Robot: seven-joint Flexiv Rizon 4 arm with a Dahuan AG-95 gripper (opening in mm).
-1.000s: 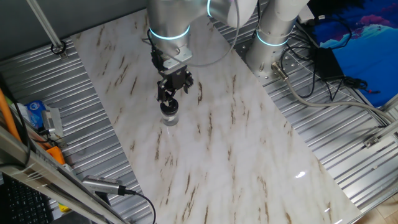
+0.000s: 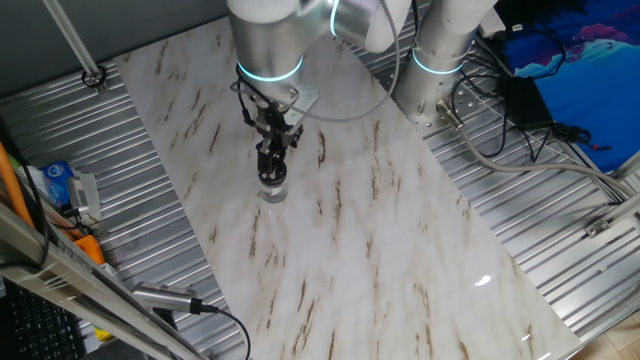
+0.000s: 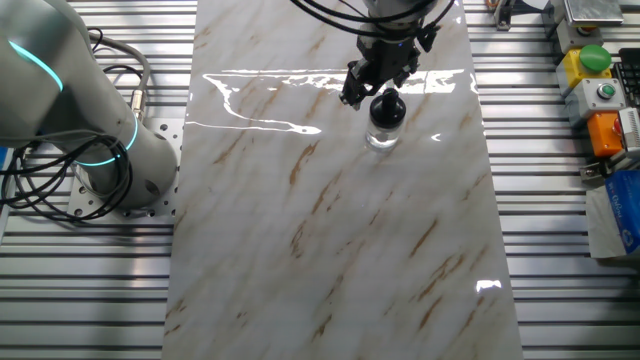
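A clear jar with a black lid and knob (image 3: 386, 110) stands upright on the marbled board, toward the far end in exterior view 2. Exterior view 1 shows the same jar (image 2: 272, 190) with its lid partly covered by my gripper (image 2: 271, 170). My black gripper (image 3: 378, 86) comes down over the lid from the far side. Its fingers look spread in exterior view 2, one of them left of the knob. Whether either finger touches the lid, I cannot tell.
Around the jar the marbled board (image 3: 300, 260) is bare. The robot's base (image 2: 425, 85) stands beside one long edge. Past the opposite edge are a silver cylindrical device (image 2: 165, 298) with a cable and, in the other view, several button boxes (image 3: 597, 100).
Over the last second my gripper has turned and shifted slightly, and its fingers have come lower over the lid. The jar stands in the same spot.
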